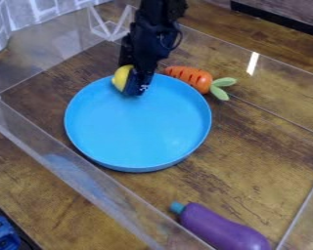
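Observation:
My black gripper (133, 76) reaches down from the top to the back rim of a round blue plate (137, 127). It is shut on a yellow object (121, 79) at that rim, mostly covered by the fingers, so its shape is hard to tell.
An orange carrot (188, 76) with green leaves lies just right of the plate's back. A purple eggplant (223, 229) lies at the lower right. Clear walls border the wooden surface (245, 146). A blue object (0, 234) shows at the lower left corner.

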